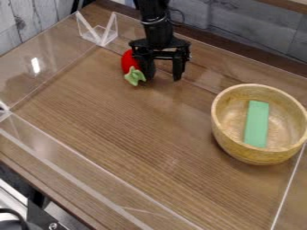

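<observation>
My black gripper (160,56) hangs at the top centre of the camera view, over the wooden table. Beside it on the left are a red object (128,60) and a small green item (136,79), partly behind the dark gripper body. The fingers are small and dark, and what lies between them is hard to make out.
A cream bowl (249,144) with a green block (256,123) in it sits on the right. The wooden table (120,153) is clear in the middle and front. Clear plastic pieces stand at the left and upper left.
</observation>
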